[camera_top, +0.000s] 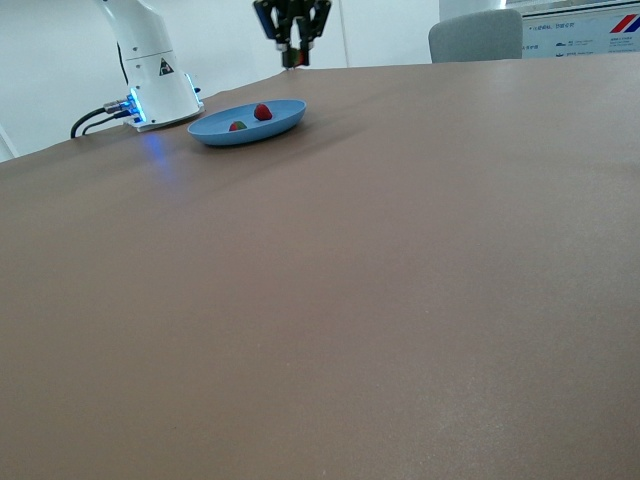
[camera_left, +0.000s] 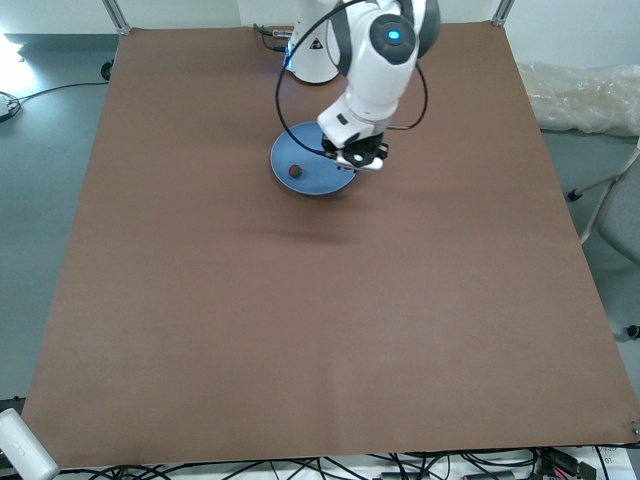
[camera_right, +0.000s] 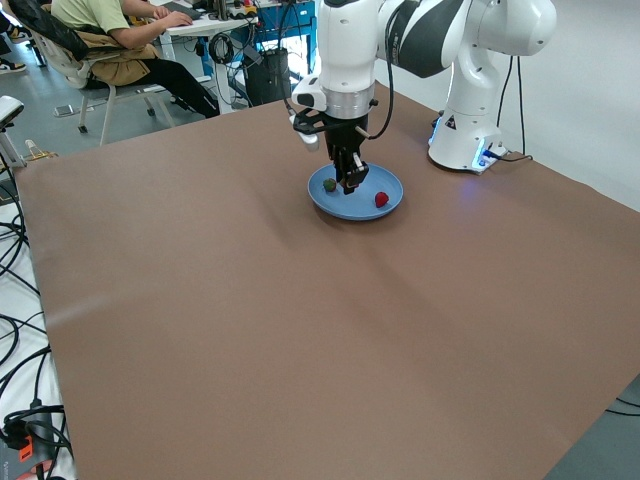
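A blue plate (camera_right: 347, 205) holds a red strawberry (camera_right: 381, 199) and a second, greener one (camera_right: 329, 185); the same plate (camera_left: 292, 175) and greenish strawberry (camera_left: 295, 171) show in the left view, where the arm hides part of the plate. My black gripper (camera_right: 349, 185) hangs over the plate, between and above the strawberries in the right view. In the top view the gripper (camera_top: 295, 55) is above the plate (camera_top: 210, 134), with something small and dark reddish-green between or behind its tips; whether it is open or shut I cannot tell.
The brown table (camera_left: 320, 320) is otherwise bare. The robot's white base (camera_right: 460, 150) with cables stands behind the plate. A grey chair (camera_left: 620, 210) is beyond the right edge in the left view, and cables (camera_left: 420, 465) run along the near edge.
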